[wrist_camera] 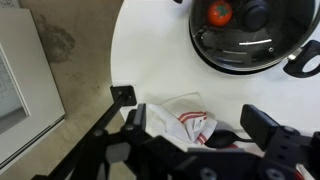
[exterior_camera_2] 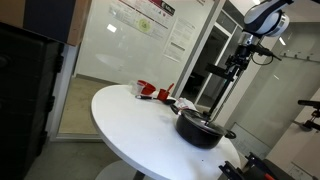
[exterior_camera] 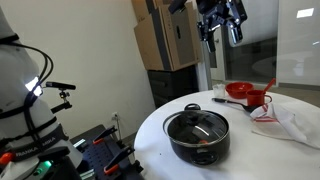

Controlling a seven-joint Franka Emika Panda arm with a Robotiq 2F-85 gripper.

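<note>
A black pot [exterior_camera: 200, 152] with looped side handles stands on the white round table [exterior_camera: 150, 135]. Inside it, under a glass lid, the wrist view shows a round red-orange thing [wrist_camera: 220, 13] beside the lid's dark round knob. My gripper [exterior_camera: 221, 38] hangs well above the table, higher than the pot. Its two fingers are spread wide in the wrist view, with nothing held in the gap.
A white cloth [exterior_camera: 278, 122] with red marks lies at the table's right. Behind the pot are a red mug [exterior_camera: 257, 98], a red bowl [exterior_camera: 238, 88] and a black-handled utensil [wrist_camera: 228, 138]. The table is clear left of the pot in the second exterior view.
</note>
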